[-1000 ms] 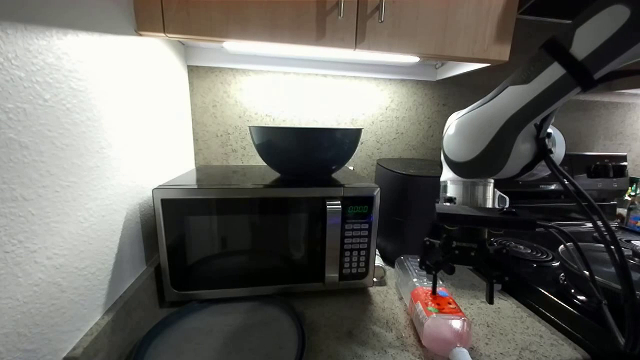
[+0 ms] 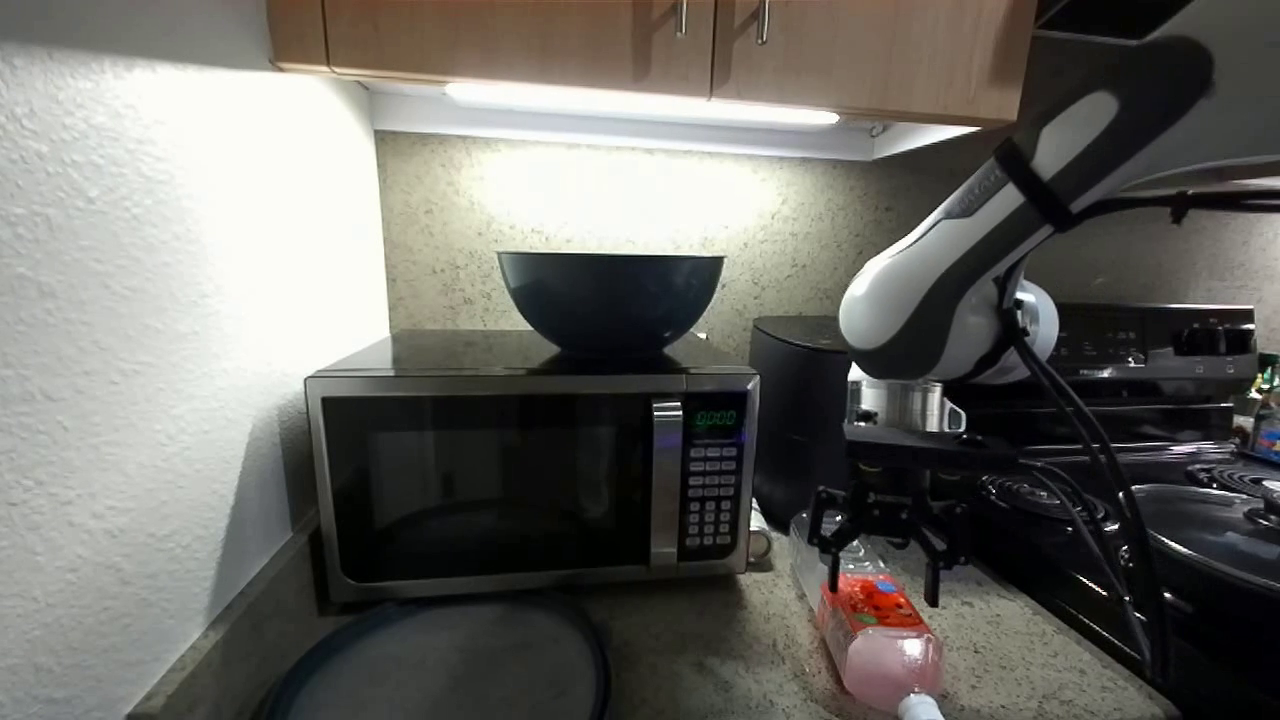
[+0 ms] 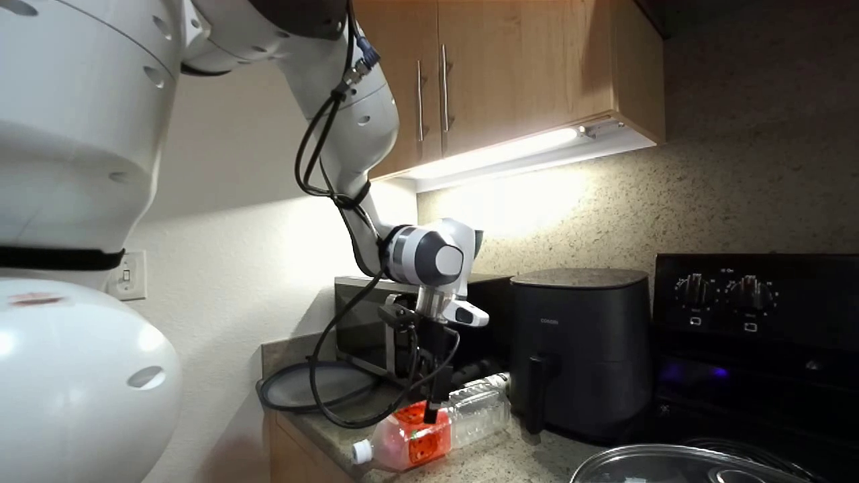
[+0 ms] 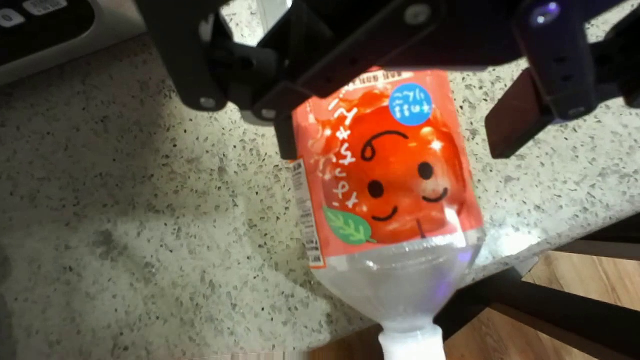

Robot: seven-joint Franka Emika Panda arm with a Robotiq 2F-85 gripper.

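Observation:
A clear plastic bottle with a red label and white cap lies on its side on the counter, cap towards the front edge. In the wrist view the label of this bottle shows a smiling red face and a green leaf. My gripper is open just above it, its fingers pointing down on either side of the label. Nothing is held. From the second exterior view, one finger overlaps the bottle; whether it touches cannot be told.
The microwave carries a dark bowl. A round dark-rimmed lid lies in front. The black air fryer stands behind the bottle, with the stove to the right. Bare counter lies beside the bottle.
The arm and open gripper have moved left in the first exterior view, from the bottle's right side to over its label. The bottle has not visibly moved.

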